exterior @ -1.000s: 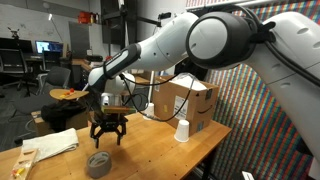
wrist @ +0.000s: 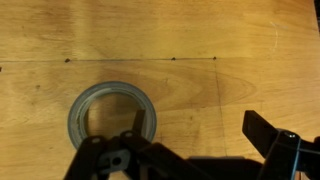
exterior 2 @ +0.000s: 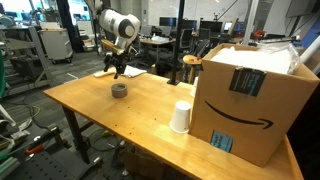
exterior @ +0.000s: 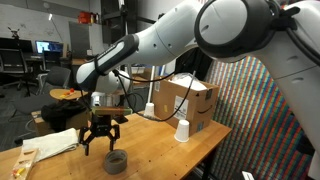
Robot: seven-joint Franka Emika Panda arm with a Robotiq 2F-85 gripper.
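A grey ring, like a roll of tape, lies flat on the wooden table near its front-left part. My gripper hangs above the table beside the ring, pointing down with its fingers apart. In the wrist view, the roll sits at the lower left, and table wood shows through its hole. The left finger overlaps the right side of the ring in that view. Between the fingers of the gripper only bare wood shows. Exterior view 2 has the roll in front of the gripper.
An open cardboard box with white stuff in it stands at the right, a white cup in front of it. A white cloth and a pale tray lie at the left. The middle of the table is clear.
The gripper has moved left and a little lower in exterior view 1. The grey roll has shifted to the right there, from left of the gripper to its right.
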